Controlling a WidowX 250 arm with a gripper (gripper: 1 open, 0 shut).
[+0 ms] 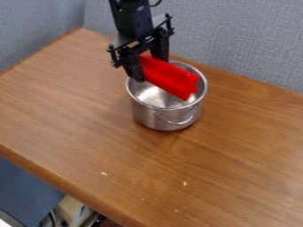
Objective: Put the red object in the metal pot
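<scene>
A red block-like object (169,77) hangs over the mouth of the metal pot (167,115), slanting down toward the right. My black gripper (147,64) is shut on its upper left end. The pot stands upright on the table, and the red object covers much of its opening. From this angle I cannot tell how far the object's lower end dips below the rim.
The wooden table (71,111) is bare to the left, in front and to the right of the pot. Grey partition walls (243,40) close off the back. Cables (66,215) show past the front left edge.
</scene>
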